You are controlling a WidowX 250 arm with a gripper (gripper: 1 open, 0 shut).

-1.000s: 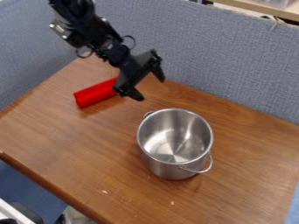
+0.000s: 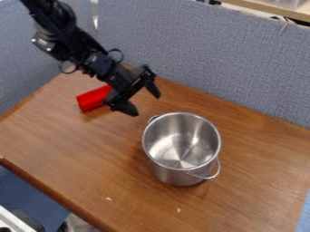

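My black gripper [image 2: 143, 97] hangs low over the table at upper middle, open, its two fingers apart with nothing visible between them. A red block [image 2: 92, 98] lies on the table just behind it to the left, partly hidden by the gripper. A steel pot [image 2: 180, 150] with two wire handles stands upright to the right and nearer.
The wooden table [image 2: 85, 163] is clear at the left front and right. Grey padded walls [image 2: 206, 54] bound the back. A pale shelf [image 2: 273, 5] is at the top right.
My gripper has moved lower and slightly left, toward the front of the red block. The block and pot have not visibly moved.
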